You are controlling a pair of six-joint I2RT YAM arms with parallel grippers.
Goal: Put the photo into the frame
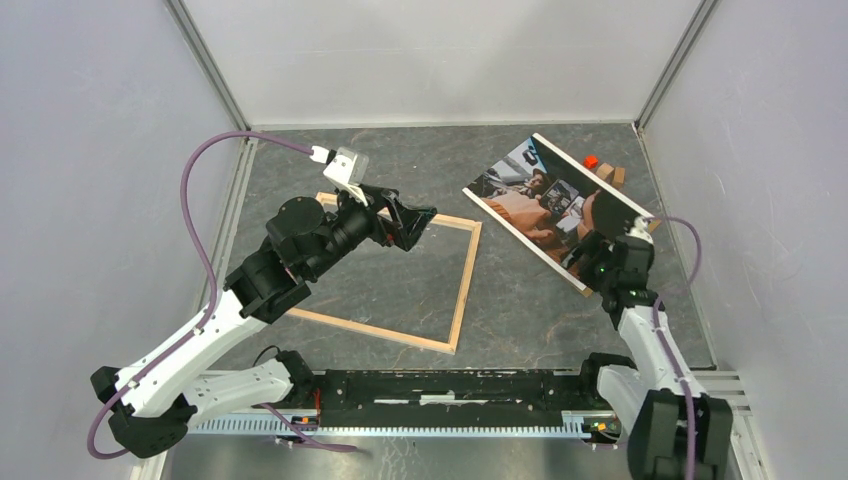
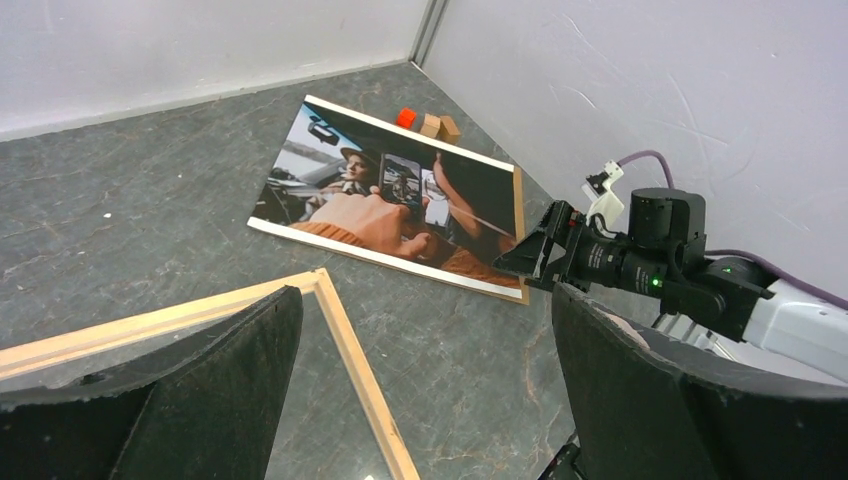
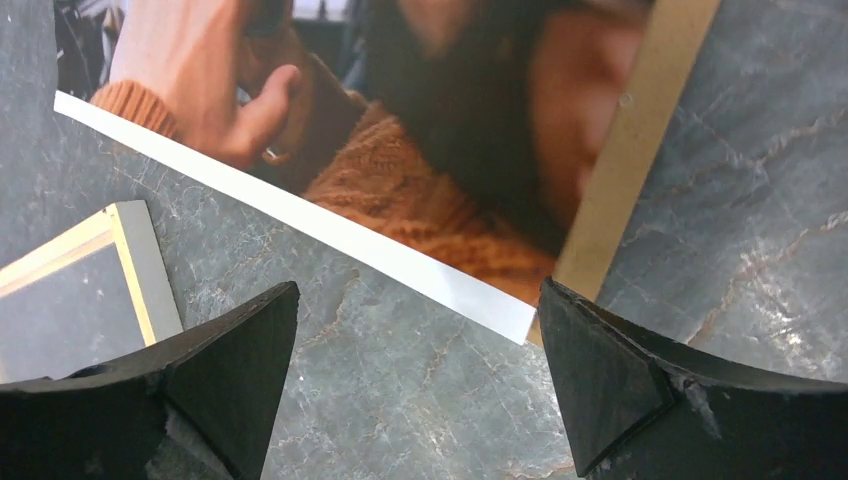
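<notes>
The photo (image 1: 545, 205), a large print with white long edges, lies at the back right of the table, its right end resting over a light wooden strip (image 3: 620, 150). To its left lies the empty wooden frame (image 1: 465, 290), flat on the tabletop and separate from the photo. Above the frame's back side my left gripper (image 1: 418, 228) hangs open with nothing between its fingers. My right gripper is open too, above the photo's near right corner; in the right wrist view that corner (image 3: 510, 318) shows between the fingers, close to the right one.
Small wooden blocks (image 2: 440, 128) and a red cube (image 2: 406, 118) sit behind the photo near the right wall. Grey tabletop (image 1: 530, 325) lies bare between frame and photo. Walls bound the left, right and back.
</notes>
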